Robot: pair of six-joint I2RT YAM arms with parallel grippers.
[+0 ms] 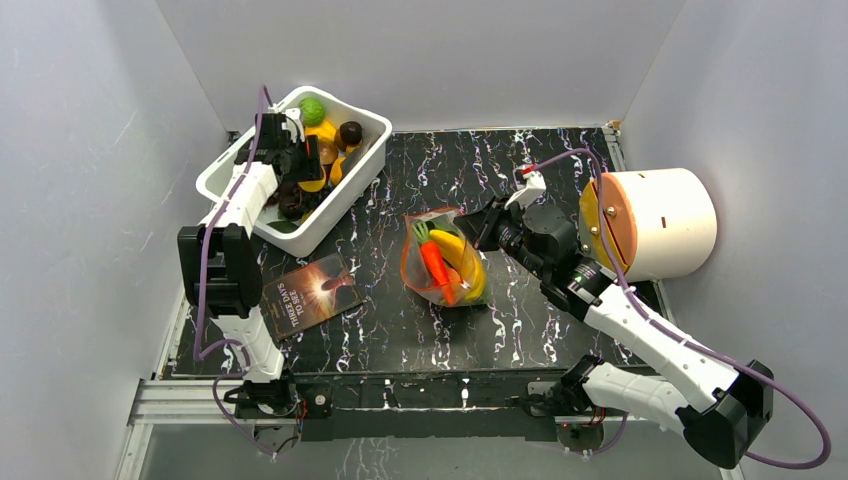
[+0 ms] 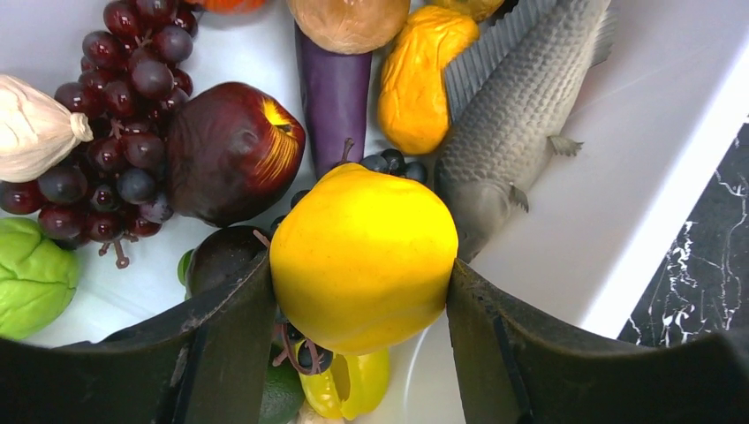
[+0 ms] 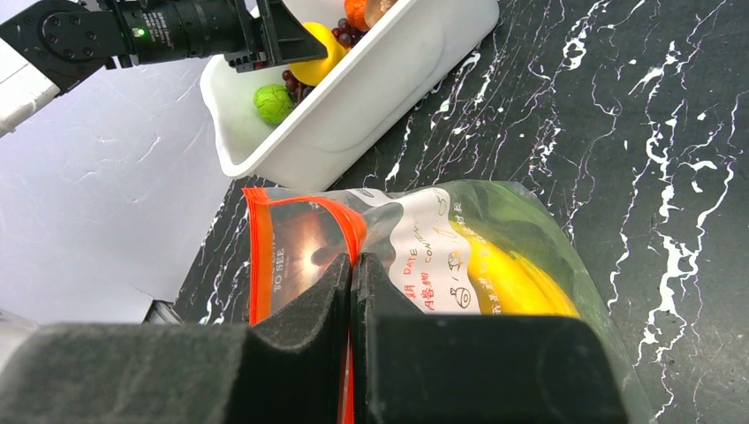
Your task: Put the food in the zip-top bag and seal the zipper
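Observation:
In the left wrist view a round yellow fruit (image 2: pixel 362 256) sits between the fingers of my left gripper, which touch it on both sides. That gripper is over the white bin (image 1: pixel 350 195). The clear zip top bag (image 1: pixel 408 262), edged in orange, stands on the table with its mouth spread. Inside it are an orange carrot (image 1: pixel 433 262) and yellow bananas (image 1: pixel 474 280). My right gripper is shut on the bag's orange rim (image 3: pixel 351 225); the rim runs in between its fingertips.
More food fills the bin: purple grapes (image 2: pixel 132 106), an eggplant (image 2: pixel 336 93), a fish (image 2: pixel 521 106), a green cabbage (image 1: pixel 312 110). A book (image 1: pixel 312 297) lies left of the bag. A white cylinder (image 1: pixel 665 222) stands at the right. Table between bin and bag is clear.

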